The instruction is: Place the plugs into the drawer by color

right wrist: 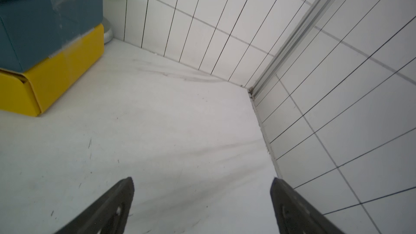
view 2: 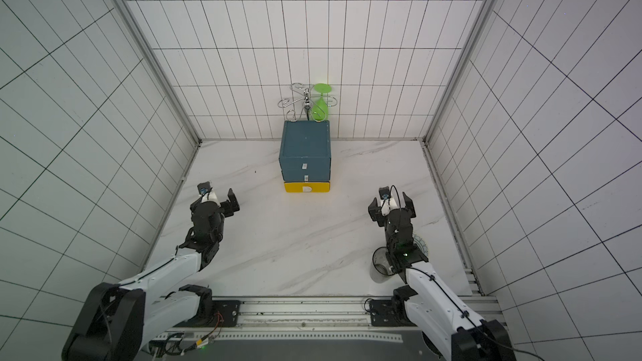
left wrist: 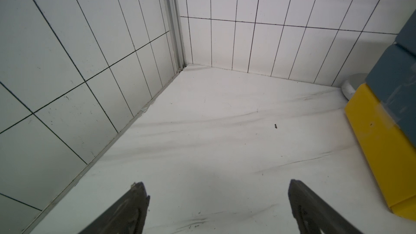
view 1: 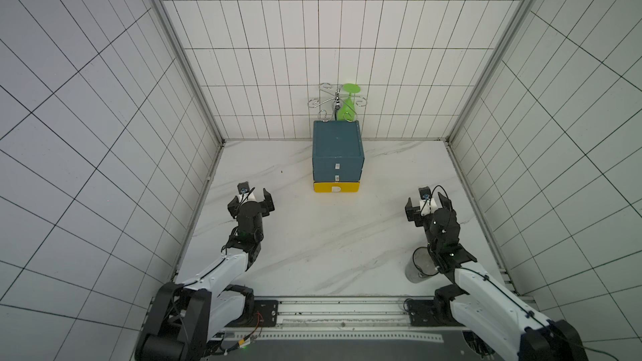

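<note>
A stack of drawers [view 1: 337,147] stands centred at the back, blue-grey above a yellow bottom drawer [view 1: 325,187], all shut as far as shows; no plugs are visible. My left gripper [view 1: 250,200] is open over the table, left and front of the stack, nothing between its fingers. My right gripper [view 1: 426,204] is open, right and front of it, also empty.
A metal rack with a green item [view 1: 347,110] rises behind the stack. A cylindrical container [view 1: 416,268] stands at the front right, with another object [view 2: 420,244] partly hidden behind the right arm. The table's middle is clear; tiled walls surround three sides.
</note>
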